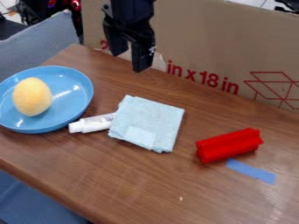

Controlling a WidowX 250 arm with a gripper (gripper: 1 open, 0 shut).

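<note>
My gripper (131, 54) hangs high at the back of the table, in front of the cardboard, open and empty. Below it lies a folded pale blue cloth (147, 123), with a white tube (89, 124) along its left. A yellow egg-shaped object (33, 94) rests on a blue plate (70, 101) at the left. A long red block (226, 145) lies at the right, beside a strip of blue tape (250, 172).
A cardboard panel (211, 39) with red printing stands along the back. A grey padded side (35, 48) borders the left. The table (152, 188) is bare at the front.
</note>
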